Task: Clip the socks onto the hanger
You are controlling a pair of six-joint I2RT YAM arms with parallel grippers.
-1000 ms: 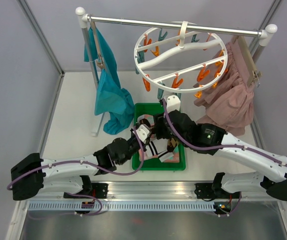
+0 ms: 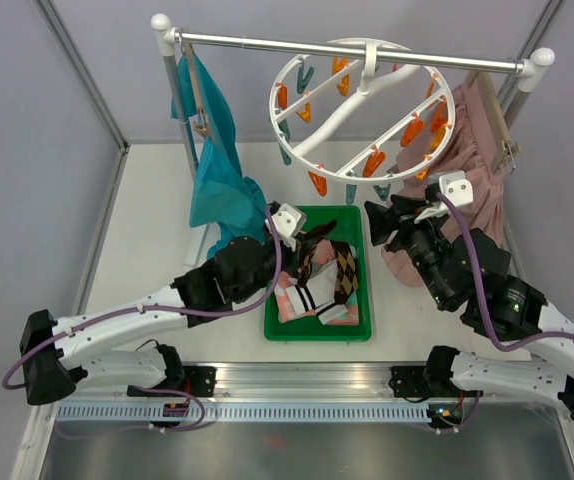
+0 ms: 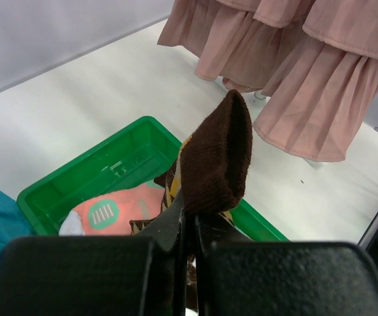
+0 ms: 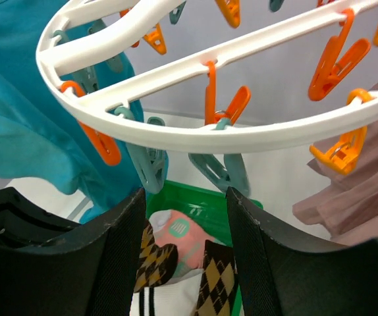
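A dark brown argyle sock (image 3: pixel 216 155) stands up from my left gripper, which is shut on it above the green bin. In the top view that sock (image 2: pixel 319 234) points toward the right arm. My right gripper is open, its two fingers apart below the hanger's rim. Beyond its fingertips in the right wrist view hang a teal clip (image 4: pixel 148 158) on the left and another teal clip (image 4: pixel 223 174) on the right; contact with either cannot be told. The white round hanger (image 2: pixel 302 157) carries orange and teal clips, with no sock on them.
The green bin (image 2: pixel 365 300) holds more socks, among them an argyle sock (image 2: pixel 345 272) and a striped white one. A teal cloth (image 2: pixel 217 180) hangs at left and a pink ruffled cloth (image 2: pixel 477 190) at right. A metal bar (image 2: pixel 267 43) crosses above.
My right gripper has moved right and up, away from the left one, toward the hanger's rim. The left gripper has risen slightly with the sock. The hanger has turned and shifted a little.
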